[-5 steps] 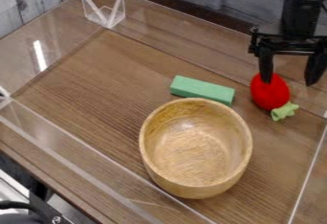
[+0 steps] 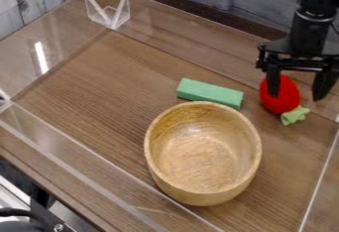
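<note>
My black gripper (image 2: 288, 58) hangs at the upper right, open, its fingers just above and behind a red strawberry-like object (image 2: 280, 94) with a green leafy end (image 2: 295, 115). A light green block (image 2: 211, 92) lies left of the red object. A tan oval bowl (image 2: 199, 184) sits at the lower middle.
The wooden table (image 2: 93, 97) is mostly clear across the left. A small clear white object (image 2: 109, 8) stands at the top left.
My gripper has come down and forward, closer to the red object, after being slightly higher. The objects on the table look unmoved.
</note>
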